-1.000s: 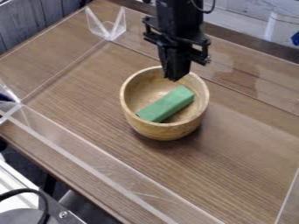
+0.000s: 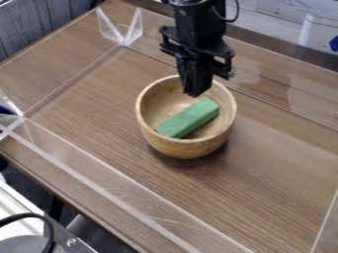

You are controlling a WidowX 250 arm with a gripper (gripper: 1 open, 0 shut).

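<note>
A wooden bowl (image 2: 185,144) sits on the brown wooden table, with a green block (image 2: 188,119) lying diagonally inside it. My black gripper (image 2: 196,85) is pointed down above the back part of the bowl, over the far end of the block and apart from it. The gripper looks shut, and nothing shows between its fingers.
The wooden table (image 2: 251,188) is mostly bare around the bowl. Clear plastic pieces show at the back left and left edge. A pale metal part with a cable (image 2: 38,233) is at the near left, beside a dark gap.
The gripper and arm have shifted slightly to the left over the last second. The bowl and the green block look unmoved.
</note>
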